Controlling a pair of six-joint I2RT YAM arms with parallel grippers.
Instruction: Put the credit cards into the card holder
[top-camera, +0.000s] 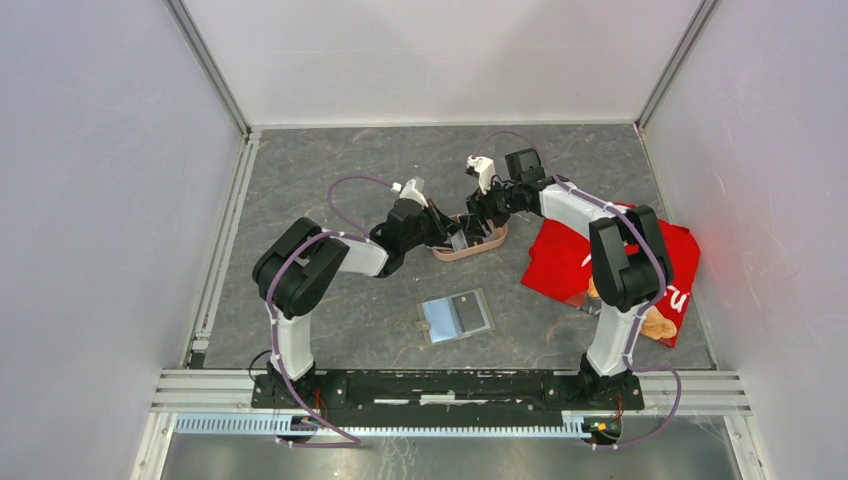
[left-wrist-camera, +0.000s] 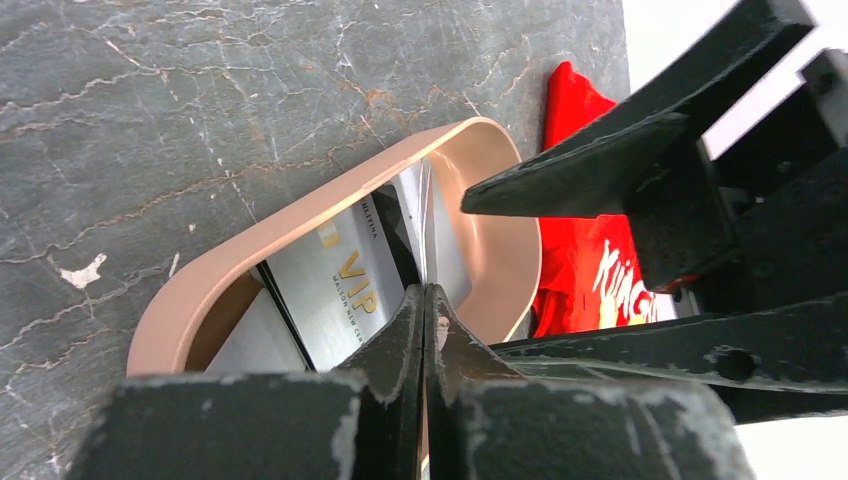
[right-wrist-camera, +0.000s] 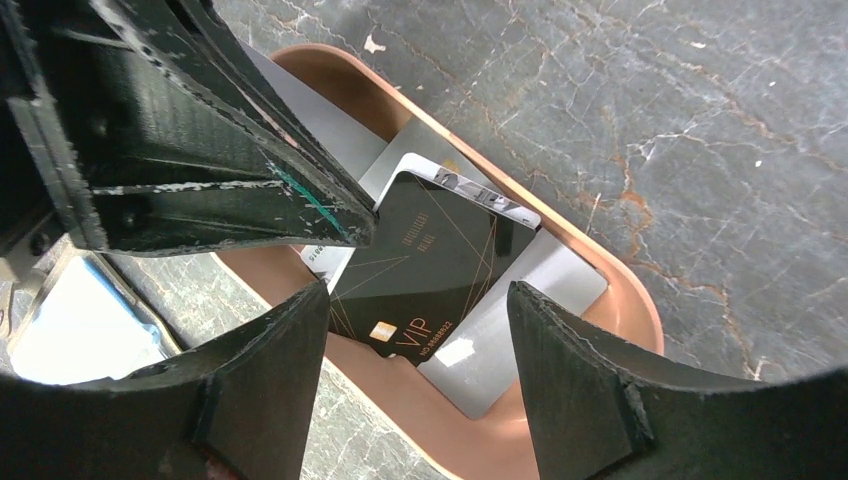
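Note:
A peach oval tray (top-camera: 460, 255) holds several cards. In the right wrist view a black VIP card (right-wrist-camera: 425, 265) lies over white and silver cards, with a white card (right-wrist-camera: 560, 275) beside it. My right gripper stands open above the black card, one finger to either side. In the left wrist view my left gripper is shut, its tips meeting at the near end of a thin card edge (left-wrist-camera: 424, 225); whether they pinch it I cannot tell. A silver VIP card (left-wrist-camera: 335, 280) lies left of them. The card holder (top-camera: 456, 316) lies in front of the tray.
A red bag (top-camera: 560, 265) with white lettering spreads over the right of the table. Both grippers crowd close together over the tray (right-wrist-camera: 385, 400). Bare grey tabletop (top-camera: 300, 180) surrounds the tray at the left and back.

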